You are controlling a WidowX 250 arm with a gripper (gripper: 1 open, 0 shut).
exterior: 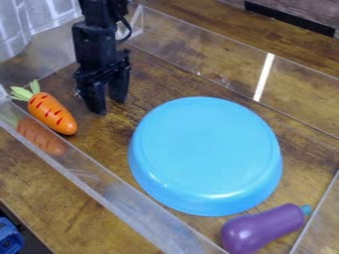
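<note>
The black gripper hangs low over the wooden floor of a clear-walled enclosure at the upper left, fingers pointing down and spread apart, with nothing visible between them. A toy carrot with green leaves lies to its lower left, apart from it. A large light-blue round object, like an upturned plate or lid, covers the middle right. A purple toy eggplant lies at the bottom right.
Transparent walls border the area on several sides. Bare wood lies to the right of the gripper, above the blue object. A blue item shows at the bottom left corner outside the wall.
</note>
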